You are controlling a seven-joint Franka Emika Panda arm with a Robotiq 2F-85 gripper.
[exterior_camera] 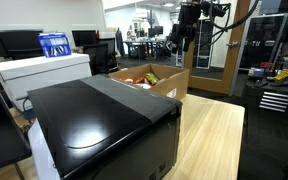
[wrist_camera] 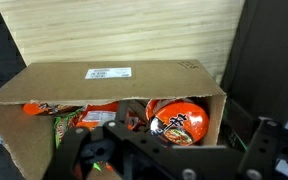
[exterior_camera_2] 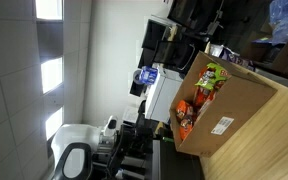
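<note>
Above the cardboard box (exterior_camera: 170,87) hangs my gripper (exterior_camera: 178,45), at the upper right in exterior view 1. Seen from the wrist, its black fingers (wrist_camera: 68,148) stand wide apart at the lower edge, so the gripper is open with nothing held. Inside the box are a round orange-red package (wrist_camera: 179,122) with a printed label, red packets (wrist_camera: 97,116) and a green packet (wrist_camera: 63,127). The gripper body hides part of the contents. Exterior view 2 shows a green and red packet (exterior_camera_2: 212,76) near the box's top edge.
A black box-like case (exterior_camera: 89,115) fills the near table in exterior view 1. Behind it stands a white cabinet (exterior_camera: 34,78) with a blue and white pack (exterior_camera: 54,45) on top. The wooden tabletop (exterior_camera: 209,135) is clear at the right.
</note>
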